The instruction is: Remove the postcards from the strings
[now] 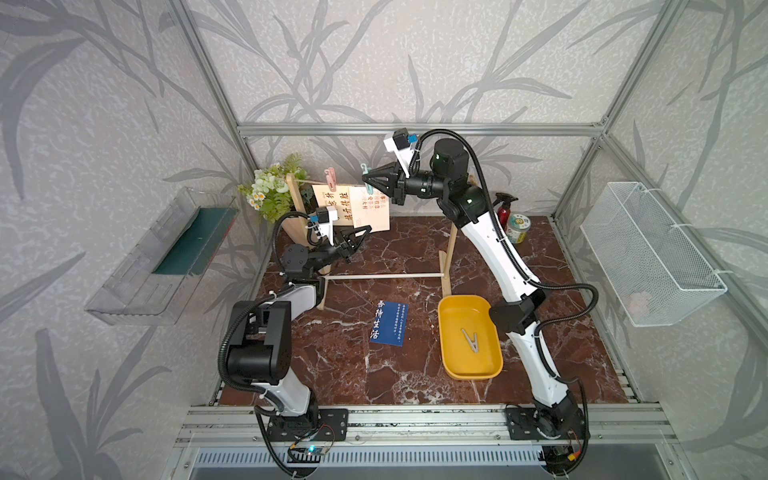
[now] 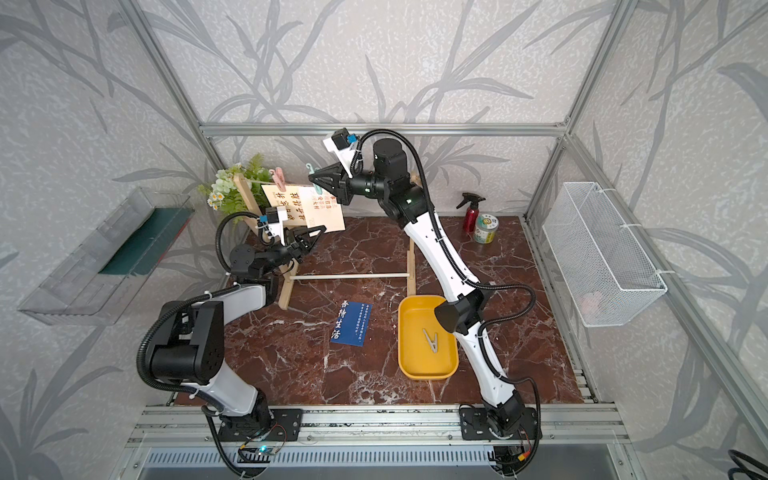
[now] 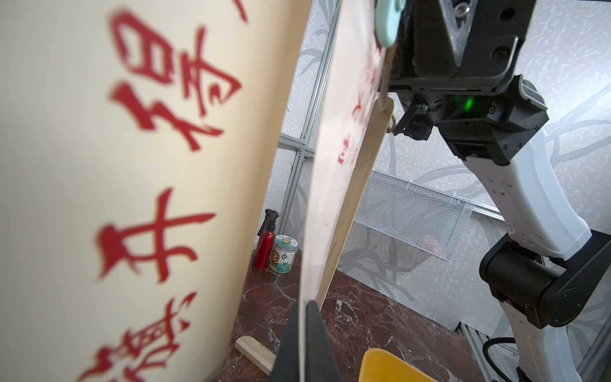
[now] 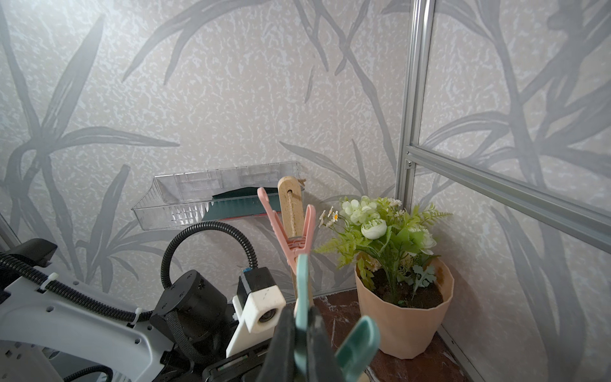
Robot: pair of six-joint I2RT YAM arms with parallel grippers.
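Two cream postcards with red characters [image 1: 333, 204] hang on the string under a pink clip [image 1: 330, 180] and a mint clip [image 1: 369, 186]. My left gripper [image 1: 361, 232] is shut at the lower part of the right-hand card, whose thin edge [image 3: 327, 210] runs down between its fingertips in the left wrist view. My right gripper [image 1: 373, 179] is up at the mint clip, which appears at its fingertips [image 4: 286, 350] in the right wrist view; it looks shut, and whether it grips the clip is unclear. A blue card [image 1: 389, 323] lies on the table.
A yellow tray [image 1: 448, 352] holding a grey clip sits front right. A wooden stand [image 1: 384, 275] carries the string. A flower pot [image 4: 401, 318] stands back left; a spray bottle [image 2: 470, 217] and can [image 2: 485, 232] stand back right.
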